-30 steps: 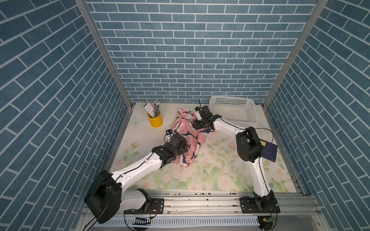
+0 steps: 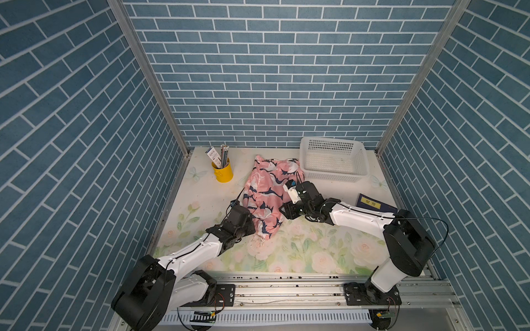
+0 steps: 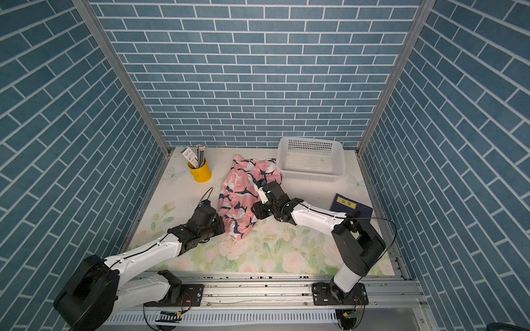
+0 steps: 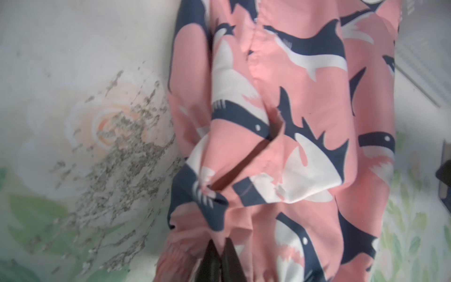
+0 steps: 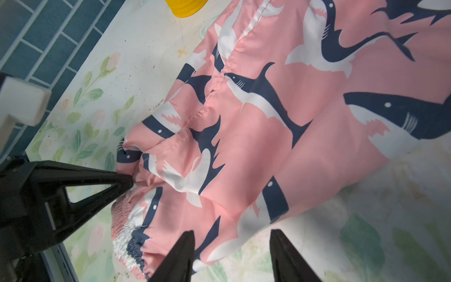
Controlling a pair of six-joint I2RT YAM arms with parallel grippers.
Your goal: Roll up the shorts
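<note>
Pink shorts point(image 2: 266, 184) with a navy and white shark print lie lengthwise on the table, wrinkled, the near end bunched with a gathered hem point(image 5: 124, 230). At the near left edge, my left gripper is low over the cloth, its fingertips parted by only a narrow gap; in the right wrist view its tips sit against the bunched cloth. Whether fabric lies between them is unclear. Over the near right edge, my right gripper is open, with nothing gripped between its well-spread fingers. The arms cover parts of both side edges in the top views.
Behind the right side stands a white mesh basket point(image 2: 333, 175), close to the shorts' far right corner. A yellow cup point(image 2: 223, 174) of pens is at back left. A dark blue box point(image 2: 376, 203) lies at right. The front table is clear.
Over the second, my right gripper has come from the far part of the shorts toward me to the near right edge. My left gripper has shifted left and nearer. The shorts' far right part shows spread out.
</note>
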